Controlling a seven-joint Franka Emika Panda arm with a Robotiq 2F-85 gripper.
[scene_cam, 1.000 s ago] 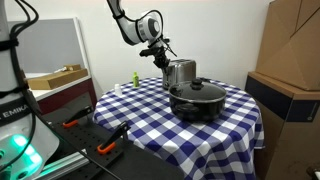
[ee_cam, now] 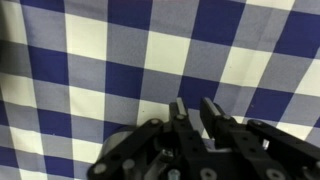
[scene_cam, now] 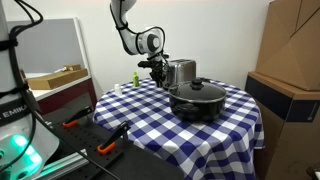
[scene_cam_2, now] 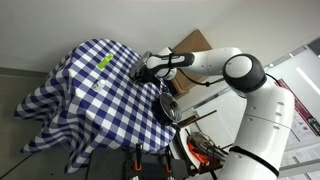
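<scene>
My gripper points down over the blue-and-white checkered tablecloth. Its two dark fingertips stand a little apart, and only cloth shows between them. In the first exterior view the gripper is low over the far part of the table, just left of a silver toaster. From the other side, the gripper shows small and dark over the cloth, and its fingertips are hard to make out there. A blurred grey rounded shape lies at the lower left of the fingers in the wrist view.
A dark lidded pot stands in front of the toaster. To the left are a green bottle and a small white item. Bare cloth lies between these and the pot. Cardboard boxes are stacked at the right.
Over the last second the gripper has come down toward the cloth and shifted slightly left. The pot, toaster, green bottle and white item have stayed in place.
</scene>
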